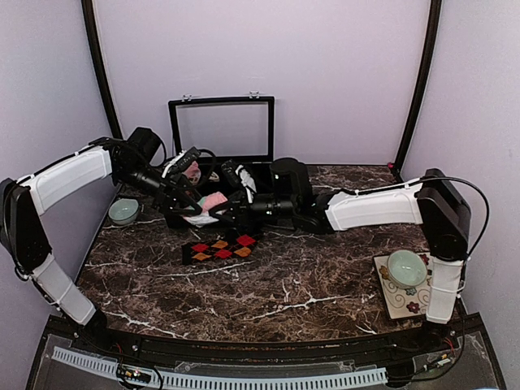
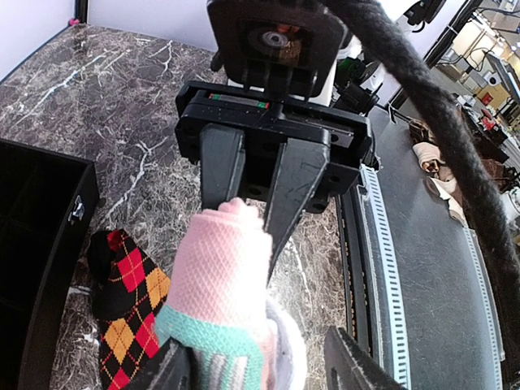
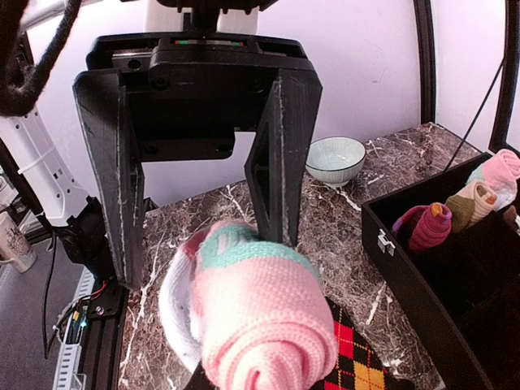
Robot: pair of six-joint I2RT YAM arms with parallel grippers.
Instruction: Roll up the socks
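Note:
A pink sock roll (image 1: 213,201) with a mint-green band is held in the air above the table, in front of the black box. My right gripper is shut on it; in the left wrist view its fingers pinch the pink end. My left gripper stands part open on the banded side, its fingers spread wide around the roll (image 3: 260,313). One left finger (image 3: 280,154) comes very close to the roll; contact cannot be told. A white fold (image 3: 177,296) hangs beside the band. The right fingertips are mostly hidden behind the roll in the right wrist view.
A red, orange and black argyle sock (image 1: 219,249) lies flat below the grippers. Behind stands the open black box (image 3: 406,305) with several rolled socks, including a magenta one (image 3: 431,227). One bowl (image 1: 123,211) is at left, another (image 1: 406,268) on a tray at right. Front table is clear.

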